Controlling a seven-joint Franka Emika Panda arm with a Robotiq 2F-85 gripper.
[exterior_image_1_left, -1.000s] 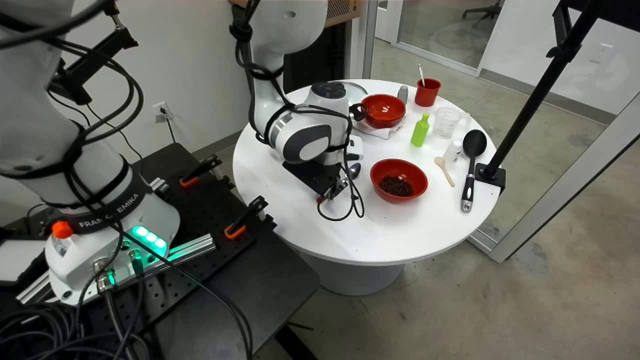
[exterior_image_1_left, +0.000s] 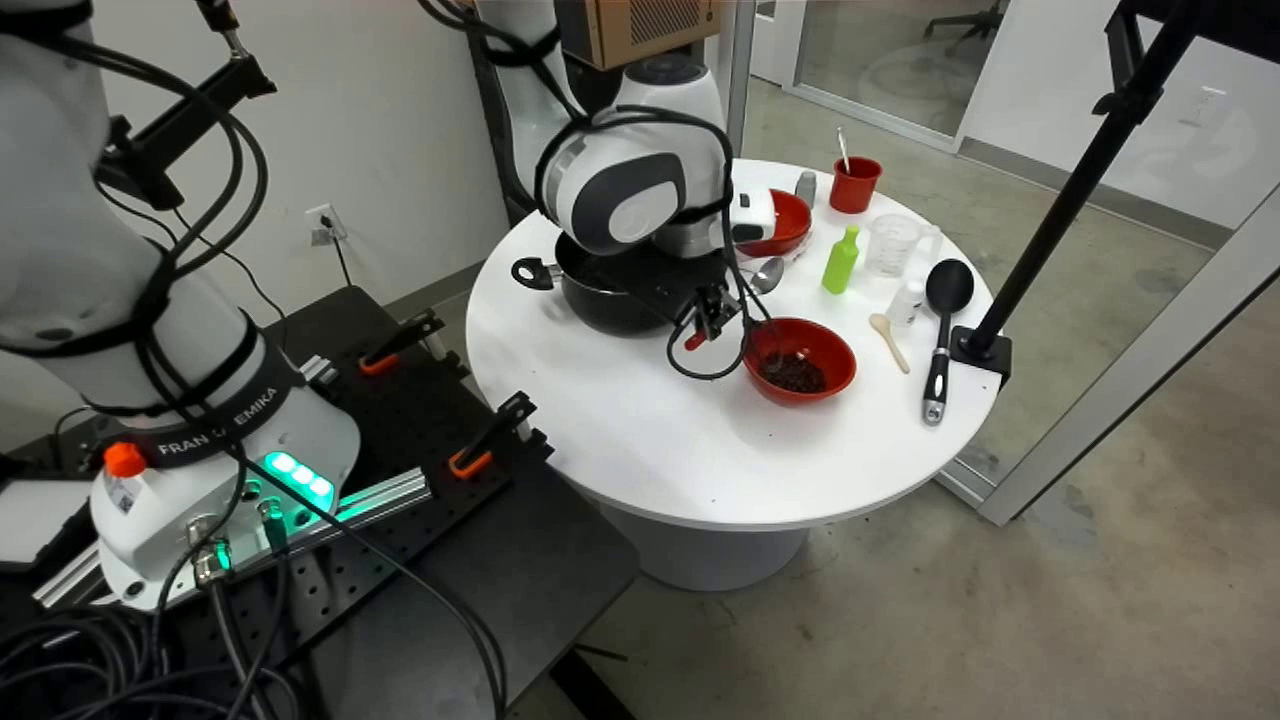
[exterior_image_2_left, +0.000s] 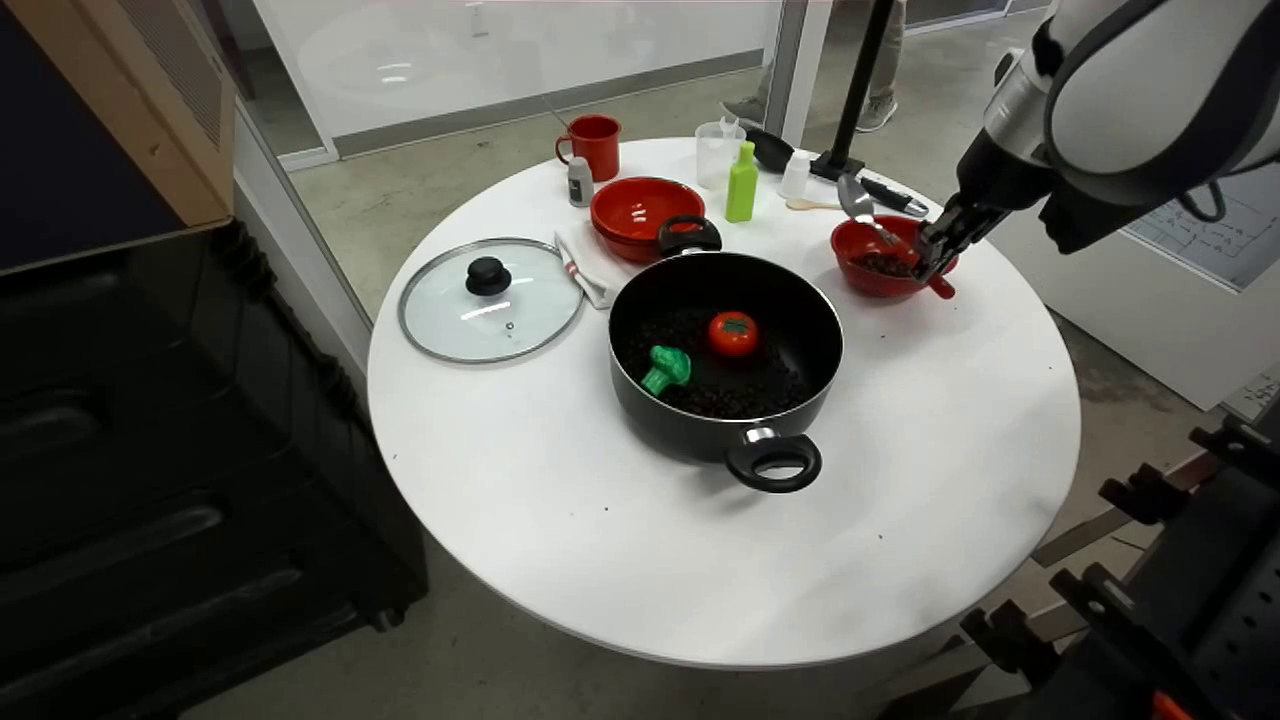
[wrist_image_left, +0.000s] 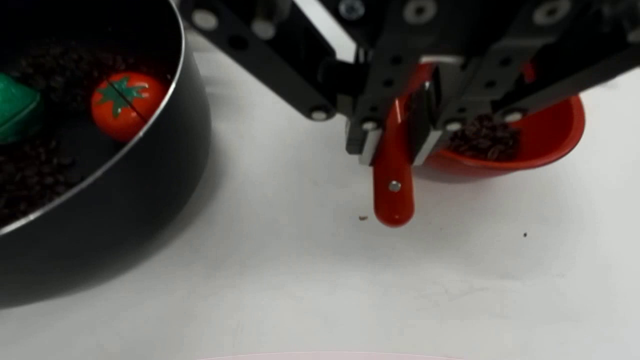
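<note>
My gripper is shut on the red handle (wrist_image_left: 394, 198) of a spoon, whose end sticks out past the fingers in the wrist view. The spoon's metal bowl (exterior_image_2_left: 855, 198) shows in exterior view 2, raised near the red bowl of dark beans (exterior_image_2_left: 866, 248). Whether the spoon carries anything cannot be made out. Beside the gripper stands the black pot (exterior_image_2_left: 672, 426), holding dark beans, a toy tomato (exterior_image_2_left: 732, 334) and a green broccoli piece (exterior_image_2_left: 668, 367).
A glass lid (exterior_image_2_left: 450, 306) lies left of the pot. Behind are stacked red bowls (exterior_image_2_left: 644, 210), a red mug (exterior_image_2_left: 595, 146), a green bottle (exterior_image_2_left: 743, 184) and a clear cup (exterior_image_2_left: 717, 156). A black ladle (exterior_image_1_left: 944, 312) lies at the table's edge. The table's front is clear.
My gripper has risen and moved toward the far side with the spoon, from low over the near part of the table to between the pot and the bowl of beans.
</note>
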